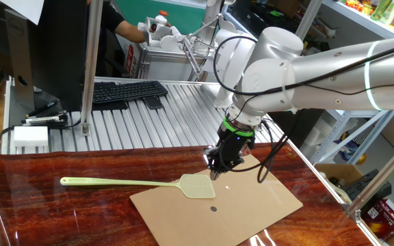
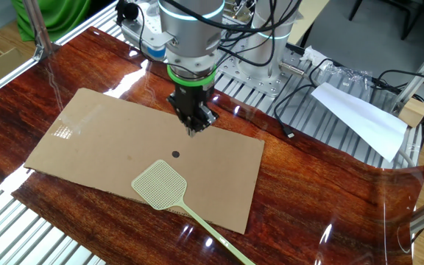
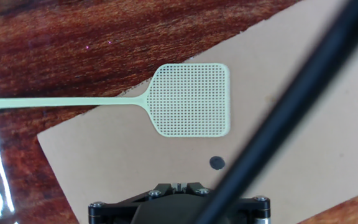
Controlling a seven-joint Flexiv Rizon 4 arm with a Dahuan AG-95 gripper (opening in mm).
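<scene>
A pale green fly swatter [image 1: 196, 186] lies flat, its square mesh head [image 3: 190, 99] resting on a brown cardboard sheet [image 2: 109, 132]. Its long handle [image 2: 216, 234] reaches out over the dark wood-patterned table cover. Close to the head, on the cardboard, is a small dark round spot [image 3: 217, 163], apart from the swatter. My gripper [image 2: 191, 132] hangs above the cardboard, clear of both swatter and spot. In the wrist view the fingertips of my gripper come together at the bottom edge, shut, with nothing visible between them.
A black cable [image 3: 284, 112] crosses the wrist view diagonally. Behind the table cover are a keyboard [image 1: 130, 91] and a white box [image 1: 31, 136]. White paper [image 2: 361, 118] lies beside the arm's base. The wood-patterned cover [image 2: 315, 191] has wide bare areas.
</scene>
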